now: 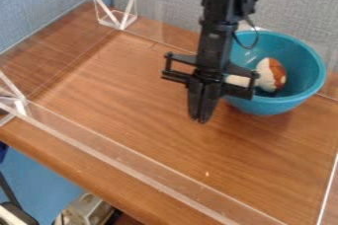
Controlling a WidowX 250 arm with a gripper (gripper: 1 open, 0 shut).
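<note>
My black arm hangs from the top of the view, its gripper shut and low over the wooden table, just left of and in front of a blue bowl. Inside the bowl is an orange-and-white toy mushroom, its pale stem partly hidden behind the gripper. Nothing shows between the fingers.
Clear walls edge the table, with white wire frames at the back left and at the left side. The left and front middle of the table are clear. Tools or parts lie below the front left edge.
</note>
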